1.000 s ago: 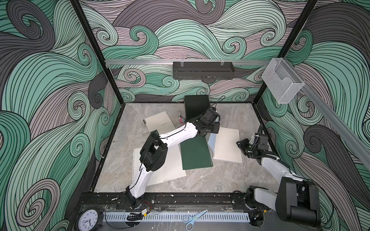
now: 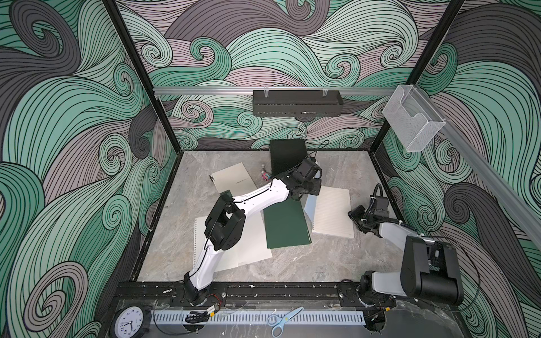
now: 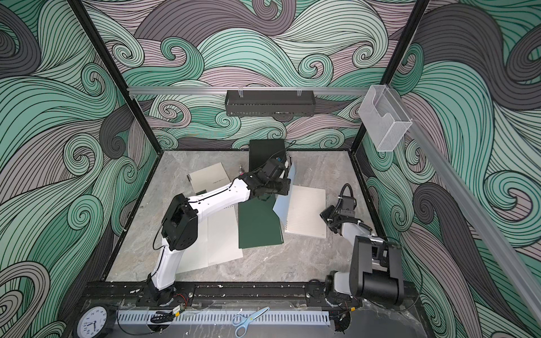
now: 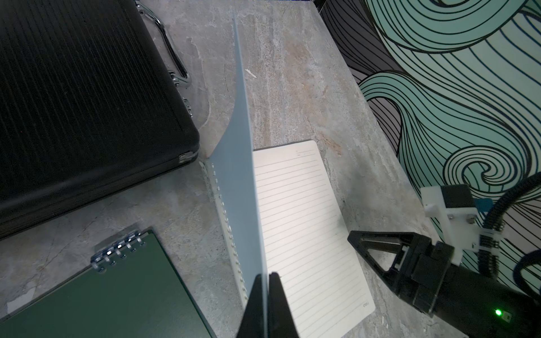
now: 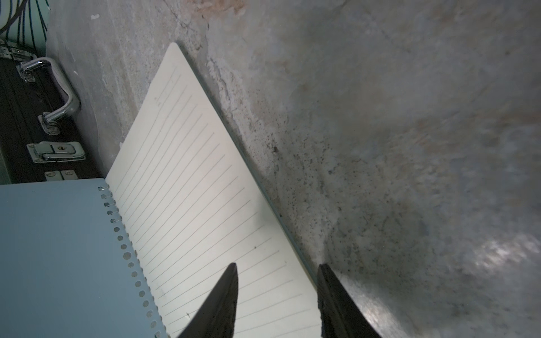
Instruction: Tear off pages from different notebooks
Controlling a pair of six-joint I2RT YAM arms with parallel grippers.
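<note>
A spiral notebook lies opened at the right of the table, its lined page facing up. Its pale blue cover stands up on edge along the binding. My left gripper is shut with the thin edge of that cover between its fingers. At the notebook's right edge is my right gripper, part open, one finger over the lined page and the other beyond the page's side edge. The page's side edge shows between those fingers. In the left wrist view the right gripper points at the page's edge.
A black case stands behind. A green notebook lies left of the lined one, with an open white notebook and a beige notebook further left. Bare table lies right of the lined page.
The right arm's elbow and forearm have shifted up and left in the top left view, with its gripper staying by the notebook's right edge. The left arm and cover look unchanged.
</note>
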